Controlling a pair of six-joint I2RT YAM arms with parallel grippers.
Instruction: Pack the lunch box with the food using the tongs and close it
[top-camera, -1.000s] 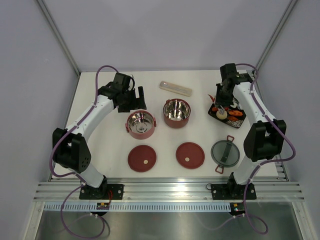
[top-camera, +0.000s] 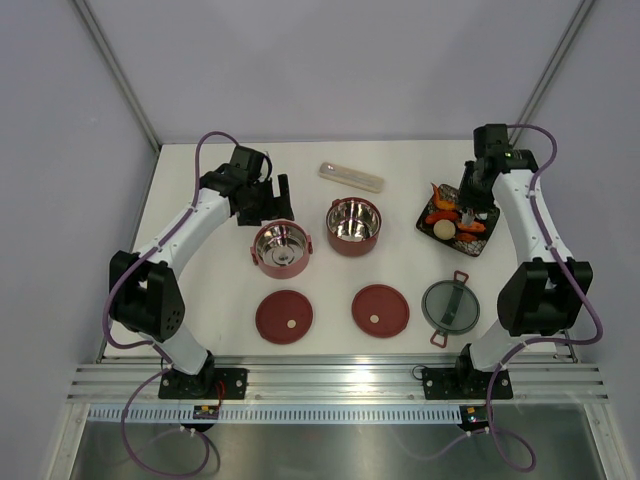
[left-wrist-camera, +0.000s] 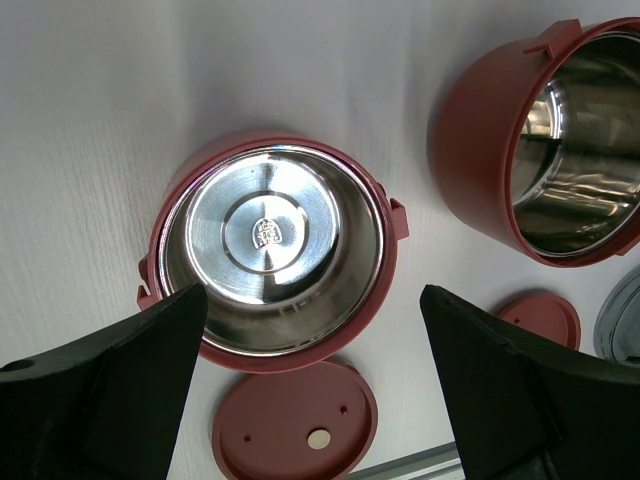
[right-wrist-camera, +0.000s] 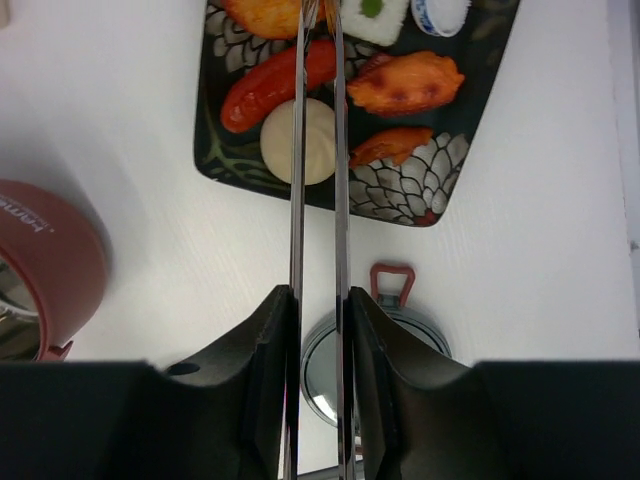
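Observation:
My left gripper stands open above a red steel-lined pot (left-wrist-camera: 265, 235) at centre-left of the top view; a second, deeper red pot (top-camera: 352, 226) is beside it, both empty. My right gripper is over a black food tray (top-camera: 433, 223) at the right, with sausage (right-wrist-camera: 245, 100), fried pieces (right-wrist-camera: 405, 85), a cream round piece (right-wrist-camera: 277, 145) and other items. Its long metal tips run close together over the orange food at the top of the right wrist view; whether anything is between them is unclear.
Two red lids (top-camera: 283, 325) (top-camera: 380, 320) lie at the front, and a round grey-green lid (top-camera: 440, 305) with handles at the front right. A long pale bar (top-camera: 350, 176) lies at the back. The left part of the table is clear.
My right arm has shifted to the right over the tray, its gripper now further right than in the earlier top views. The left arm stays about where it was.

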